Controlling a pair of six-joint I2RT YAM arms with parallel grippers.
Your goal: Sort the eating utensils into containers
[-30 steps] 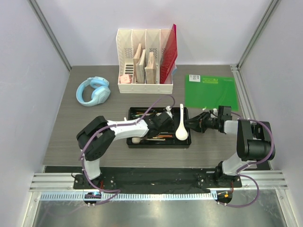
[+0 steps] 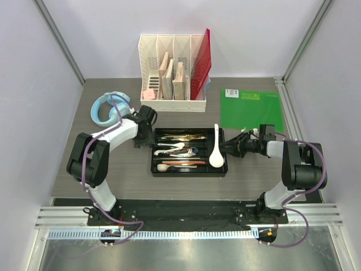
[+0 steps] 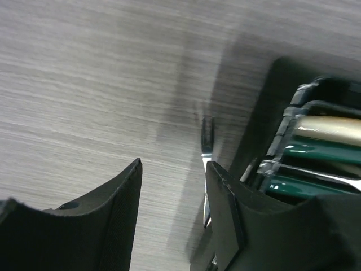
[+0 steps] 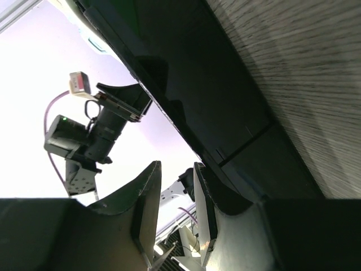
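The black divided tray [image 2: 189, 174] lies mid-table with several utensils in its compartments. A large white spoon [image 2: 216, 155] occupies its right compartment; a wooden spoon [image 2: 162, 167] is in the front one. In the left wrist view a thin silver utensil [image 3: 207, 164] lies on the table beside the tray's outer wall, its lower part hidden behind a finger. My left gripper is open above the table there, nothing between its fingers, the utensil near its right fingertip. At the tray's right edge my right gripper is shut on the tray wall, the contact mostly hidden.
Blue headphones [image 2: 109, 108] lie behind the left arm. A white file rack [image 2: 169, 105] with books and a red folder [image 2: 202, 68] stands at the back. The green sheet [image 2: 250, 109] covers the back right. Bare table, but for the thin silver utensil, lies left of the tray.
My left arm has swung left from over the tray to the table at its left side, uncovering the utensils inside. The tray and my right arm have stayed in place.
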